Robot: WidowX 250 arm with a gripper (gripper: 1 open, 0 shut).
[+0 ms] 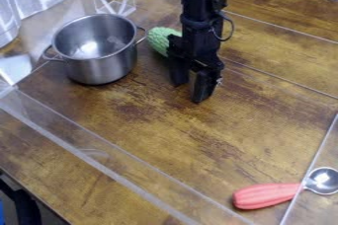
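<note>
My black gripper [192,76] is low over the wooden table [185,150], near the top centre of the camera view. A green, textured object [164,39] lies directly behind it, partly hidden by the arm; its lower part cannot be seen. The dark fingers blend together, so I cannot make out whether they are apart or hold anything.
A steel pot [95,49] stands to the left of the gripper. A scoop with a red handle [268,193] lies at the front right. A clear plastic edge runs along the left and another at the right. The middle foreground and back right are bare.
</note>
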